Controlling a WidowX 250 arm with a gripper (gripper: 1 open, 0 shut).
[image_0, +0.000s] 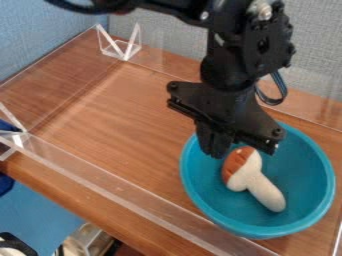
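A teal bowl (301, 180) sits on the wooden table at the right. Inside it lies a white toy with an orange-brown part (261, 190), uncovered in its middle. Above the bowl's back-left part hangs my black gripper (227, 135), higher than the toy; its fingertips point down and appear shut, with nothing visible between them.
The wooden table (114, 120) is clear to the left. Clear plastic strips and brackets (118, 45) line its edges. A blue item (7, 130) lies at the left edge, and grey padded walls stand behind.
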